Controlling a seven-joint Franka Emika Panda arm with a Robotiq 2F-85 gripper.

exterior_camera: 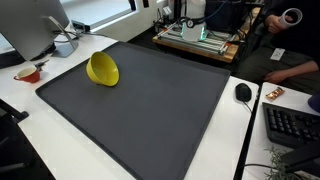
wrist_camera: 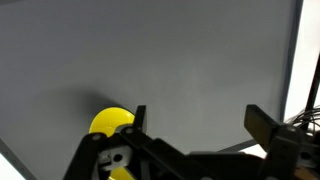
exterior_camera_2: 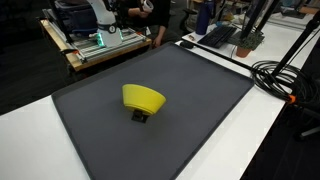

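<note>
A yellow bowl [exterior_camera: 102, 69] sits tilted near the far left part of the grey mat [exterior_camera: 150, 105] in exterior view 1. From exterior view 2 the same bowl [exterior_camera_2: 143, 98] shows its outer side, with a small dark object [exterior_camera_2: 140, 117] at its lower edge. My gripper is seen only in the wrist view, its two dark fingers wide apart and only bare mat showing between them. Part of the yellow bowl [wrist_camera: 108, 122] lies below, just left of the left finger, partly hidden by the gripper.
A red cup [exterior_camera: 28, 74] stands on the white table left of the mat. A mouse [exterior_camera: 243, 92] and a keyboard [exterior_camera: 292, 130] lie on the right. Coiled black cable [exterior_camera_2: 284, 78] rests beyond the mat. Most of the mat is clear.
</note>
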